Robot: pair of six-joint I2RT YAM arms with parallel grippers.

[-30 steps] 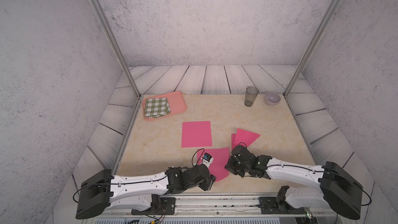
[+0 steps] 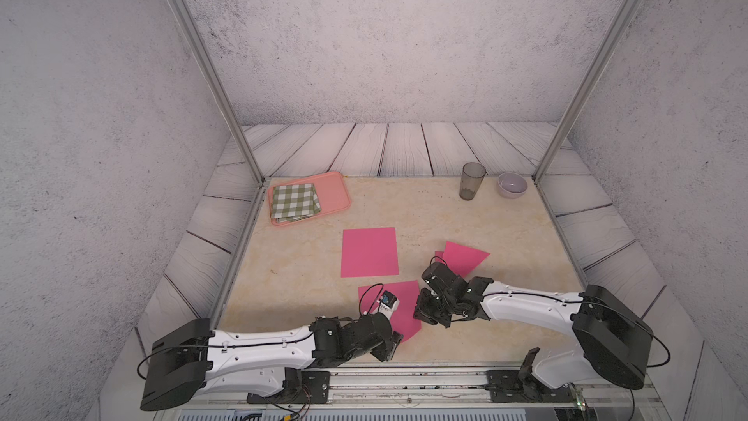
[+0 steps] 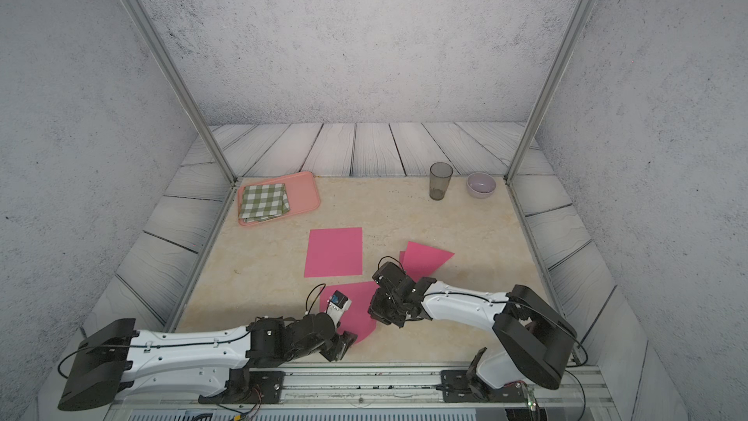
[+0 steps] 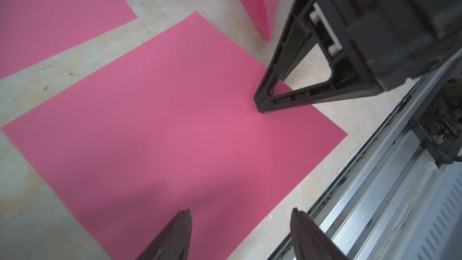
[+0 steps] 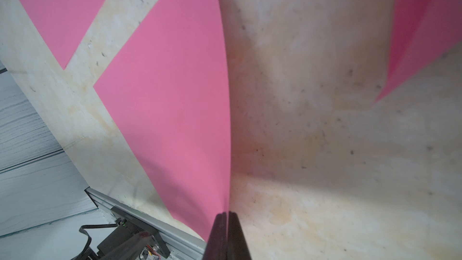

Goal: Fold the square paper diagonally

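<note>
A flat square of pink paper (image 4: 158, 130) lies near the front edge of the table, with its front corner under my left gripper. That gripper's fingers (image 4: 178, 236) stand apart, with nothing pinched between them. From the right, my right gripper is shut on the edge of this paper, and a thin pink line shows between its fingertips. In the right wrist view the paper (image 5: 178, 96) bows up slightly along the held side. From above, the arms partly cover the paper (image 2: 405, 290).
Behind lies another flat pink square (image 2: 369, 252). Right of it sits a folded pink piece (image 2: 464, 257), close to my right arm. At the back are a pink tray (image 2: 335, 193) with a checked cloth (image 2: 296, 200), a glass (image 2: 470, 181) and a bowl (image 2: 512, 184).
My right gripper has shifted left, and the pink paper has slid left with it, slightly toward the front. My left arm has barely moved. The other objects are where they were.
</note>
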